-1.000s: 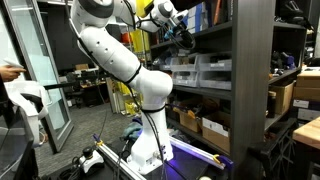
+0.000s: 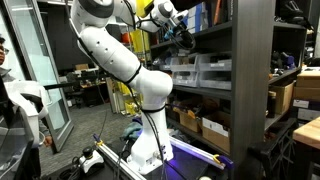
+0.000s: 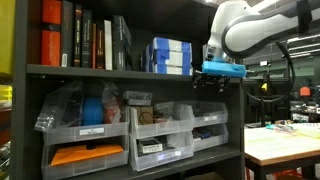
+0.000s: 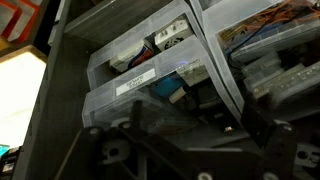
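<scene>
My gripper (image 3: pixel 203 92) hangs from the raised arm (image 3: pixel 250 35) in front of the shelf unit, pointing down toward the clear drawers. In the wrist view its dark fingers (image 4: pixel 262 128) stand wide apart, with nothing visible between them. Below it, a clear drawer with a white label (image 4: pixel 136 82) holds small boxes and other items. The stacked clear drawers (image 3: pixel 160 147) sit on the lower shelf, and the gripper is above the right-hand ones, not touching them as far as shows.
Above the drawers, a shelf board (image 3: pixel 100 72) carries several books (image 3: pixel 82 40) and blue-and-white boxes (image 3: pixel 168 57). A thick dark upright (image 2: pixel 250 80) stands close to the arm's right. A wooden table (image 3: pixel 280 147) lies beyond the shelf's right end.
The arm and gripper have not visibly moved. At the left edge of exterior view 1, a person's hand seen about a second ago is now lower down, and their face has come into view.
</scene>
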